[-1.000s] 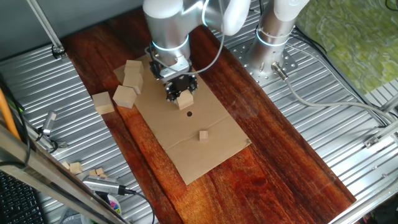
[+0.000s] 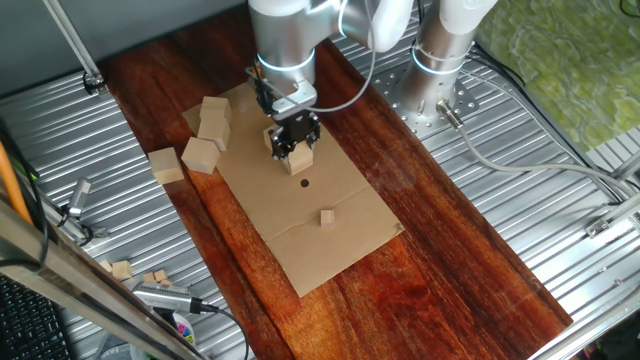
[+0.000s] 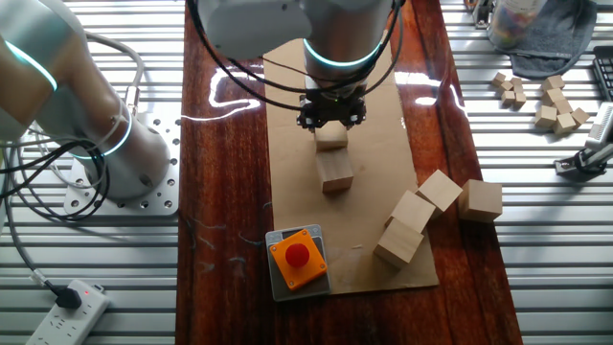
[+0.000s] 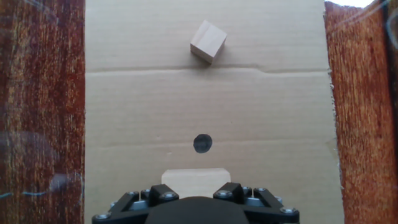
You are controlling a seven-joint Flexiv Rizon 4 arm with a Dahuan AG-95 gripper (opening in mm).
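Observation:
My gripper (image 2: 297, 137) points down over the cardboard sheet, right at a pale wooden block (image 2: 299, 157). In the second exterior view this block (image 3: 331, 135) shows just below and between the black fingers. Another wooden block (image 3: 335, 171) stands close beside it. The wrist view shows the near block's top (image 4: 196, 180) at the bottom edge, partly covered by the gripper. Whether the fingers press on the block cannot be made out. A smaller wooden cube (image 4: 209, 42) lies apart, farther along the cardboard.
Several larger wooden blocks (image 2: 201, 155) cluster at the left edge of the cardboard (image 2: 300, 240). An orange box with a red button (image 3: 298, 255) sits at one corner in the second exterior view. The cardboard around the dark round spot (image 4: 203, 143) is clear.
The arm and wrist have shifted slightly right and toward the back in the first exterior view. The block near the fingers stays in about the same place; the other blocks have not moved.

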